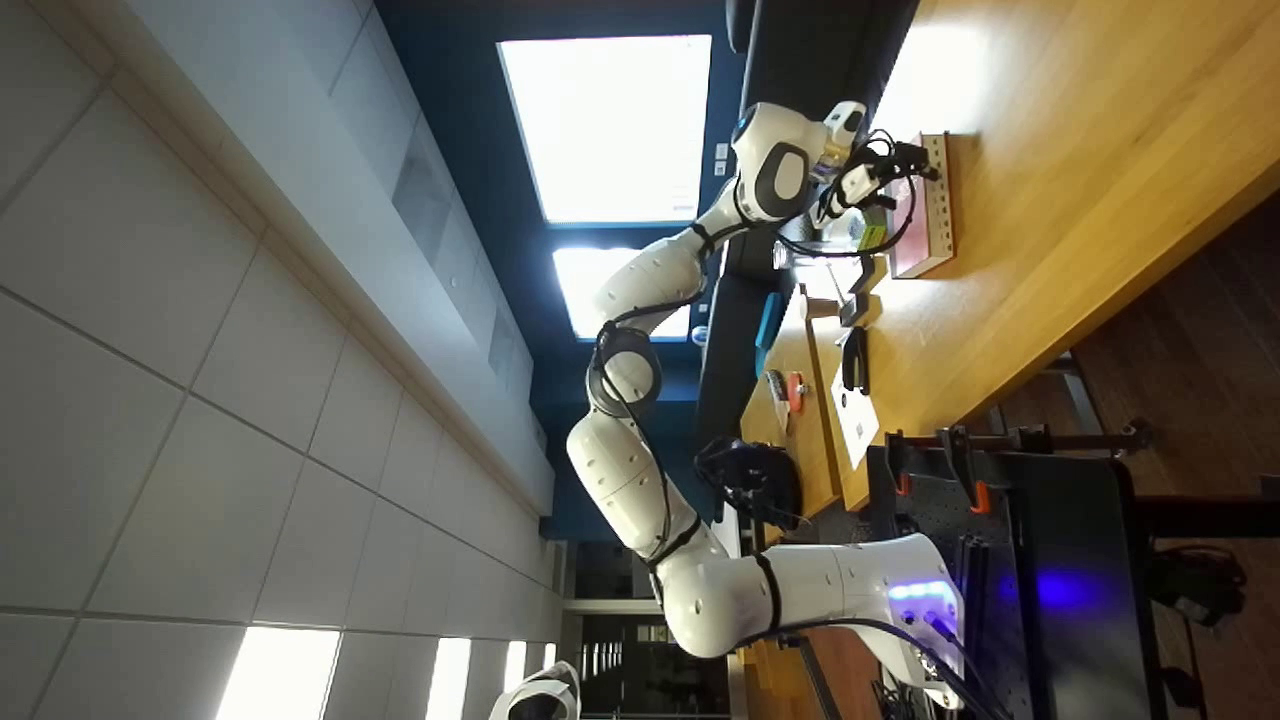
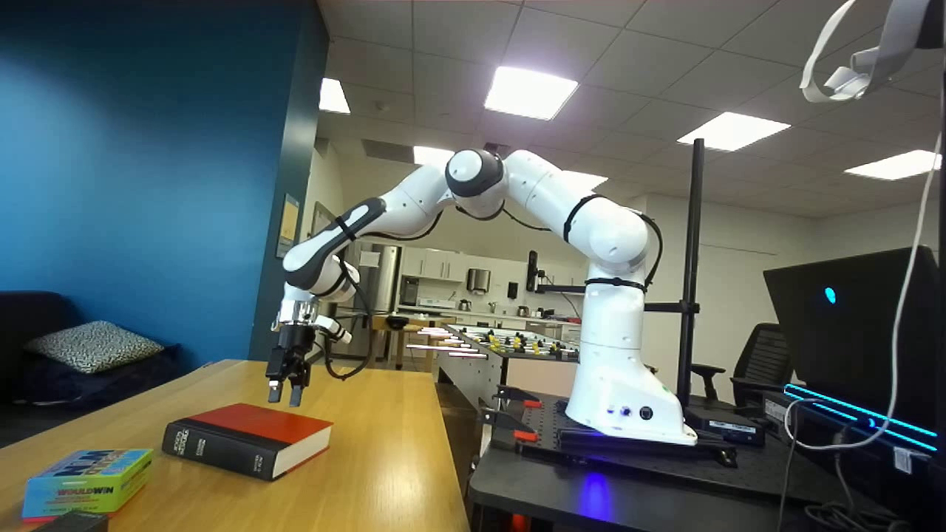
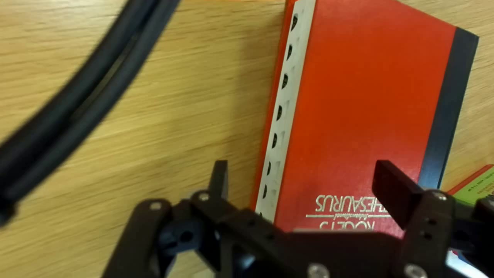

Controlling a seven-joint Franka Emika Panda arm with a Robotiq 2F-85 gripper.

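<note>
A thick red book with a black spine, a thesaurus, lies flat on the wooden table. Its indexed page edge runs along the left side in the wrist view. My gripper is open above the book's lettered end, nothing held. One fingertip hangs over the bare wood beside the page edge, the other over the red cover. In exterior view 2 the gripper is above the book, with a gap below the fingertips. Exterior view 1 shows the gripper in front of part of the book.
A colourful game box stands near the book's spine side, with a dark object at its front. Cables loop beside my wrist. Farther along the table lie a black case and a white sheet. Bare wood borders the book's page edge.
</note>
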